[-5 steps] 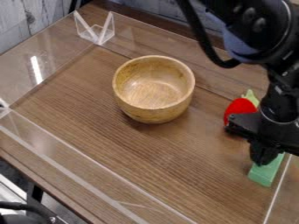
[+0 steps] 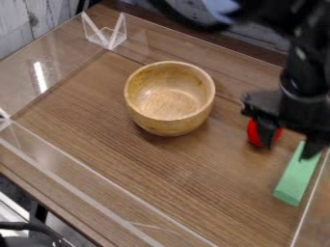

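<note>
The robot's gripper [image 2: 271,130] hangs in the right of the camera view, blurred and dark, over a red round object [image 2: 258,134] that it partly hides. Its fingers are too unclear to show what is between them. A green flat bar [image 2: 298,178] lies at the right edge of the table, just right of and below the gripper.
A wooden bowl [image 2: 169,96] sits at upper centre-left. A clear object [image 2: 103,29] is at the back left. The lower middle and left of the table [image 2: 129,183] are clear. Dark cables lie at the bottom left corner.
The gripper has risen from low over the green bar and moved toward the back and left, uncovering more of the bar and covering more of the red object.
</note>
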